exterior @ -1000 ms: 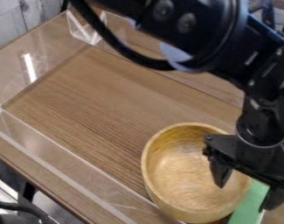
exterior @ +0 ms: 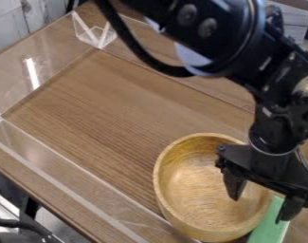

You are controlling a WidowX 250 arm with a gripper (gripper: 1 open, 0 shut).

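Note:
My black gripper (exterior: 259,197) hangs at the right of the view, open, its fingers over the right part of a yellow wooden bowl (exterior: 182,190) and beside a green object (exterior: 267,226). The bowl looks empty. The green object lies against the bowl's right side, partly hidden under the gripper. I see nothing held between the fingers.
The wooden table (exterior: 93,114) is clear across its left and middle. A clear plastic piece (exterior: 96,30) stands at the back left. A dark cable and clutter lie off the near left edge. The arm covers the upper right.
The gripper and arm have shifted slightly over the last second, with the wrist moving a little upward. The bowl and green object look unmoved.

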